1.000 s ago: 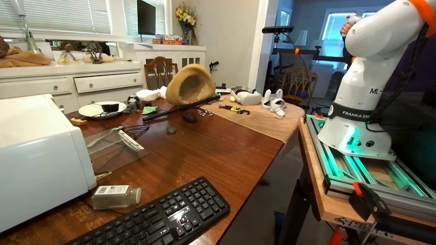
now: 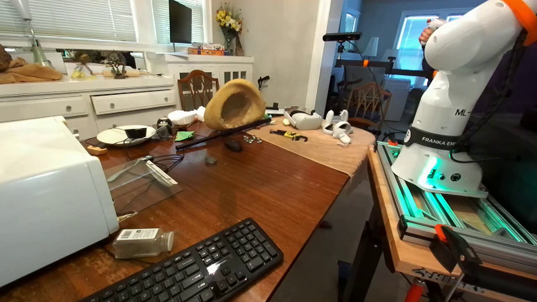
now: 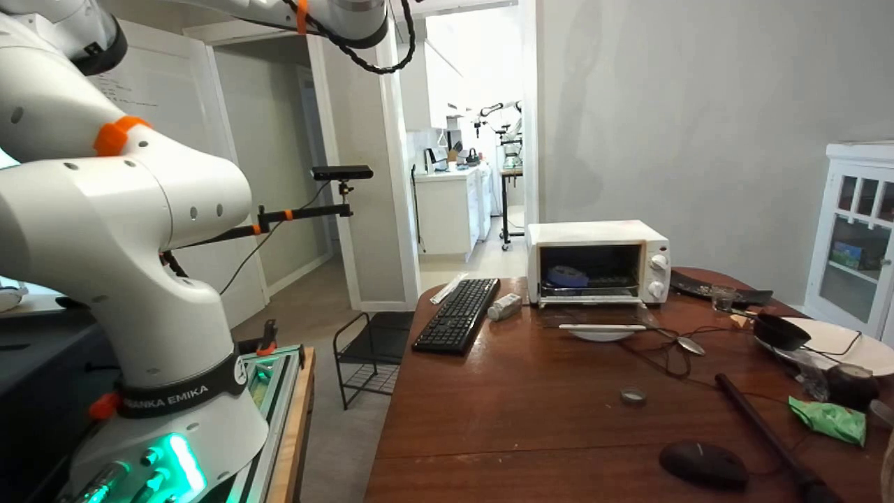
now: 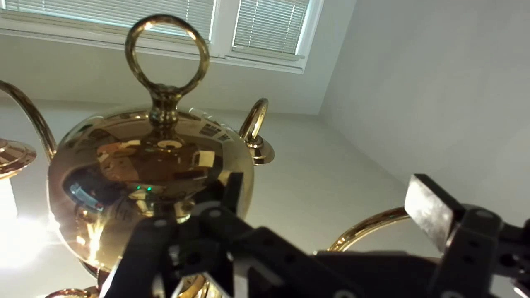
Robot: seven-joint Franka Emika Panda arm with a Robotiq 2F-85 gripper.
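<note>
My gripper is raised high and stands open in the wrist view, its two dark fingers wide apart and nothing between them. Close beyond the left finger hangs a shiny brass chandelier ball [image 4: 149, 164] with a ring [image 4: 131, 49] at its end. A curved brass arm [image 4: 370, 227] of the chandelier passes behind the gap between the fingers. Whether the gripper touches the brass cannot be told. Neither exterior view includes the gripper; only the white robot arm [image 2: 443, 110] shows there, its forearm [image 3: 343, 17] running along the top of the second exterior view.
Below, the wooden table [image 3: 536, 402] carries a white toaster oven [image 3: 596, 233], a black keyboard [image 3: 459, 316], a glass bottle [image 3: 504, 307], a mouse [image 3: 702, 465] and a long black bar [image 3: 758, 419]. A straw hat [image 2: 214, 108] sits at the far side. The table's middle is mostly clear.
</note>
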